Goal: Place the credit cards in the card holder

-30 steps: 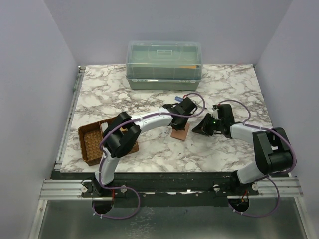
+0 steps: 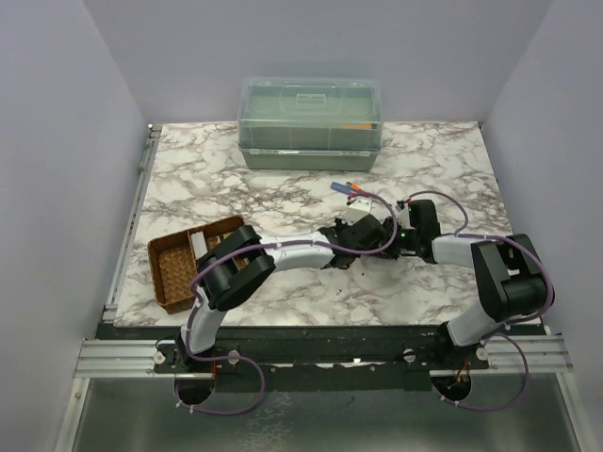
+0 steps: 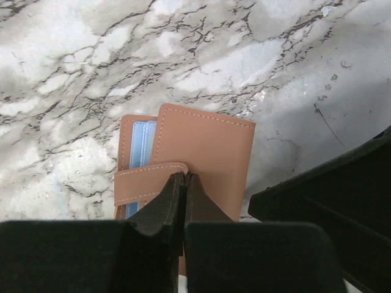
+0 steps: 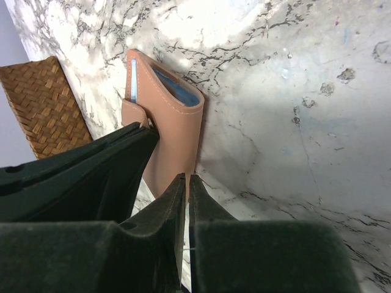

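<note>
A tan leather card holder (image 3: pixel 208 140) with a strap (image 3: pixel 143 180) and a light blue card (image 3: pixel 142 140) showing lies on the marble table. My left gripper is shut at the strap, nothing clearly visible between its fingers. In the right wrist view the holder (image 4: pixel 165 122) shows blue inside its open end; my right gripper is shut just over its lower part, and whether anything is between the fingers is hidden. In the top view both arms cover most of the holder.
A woven basket (image 2: pixel 174 264) stands at left, a large lidded plastic box (image 2: pixel 309 127) at the back. Small blue and orange items (image 2: pixel 342 187) lie behind the grippers. The back left and front middle of the table are clear.
In the top view my left gripper has moved forward toward the table's front and a little right over the holder, now covering it. The right gripper has moved slightly toward it.
</note>
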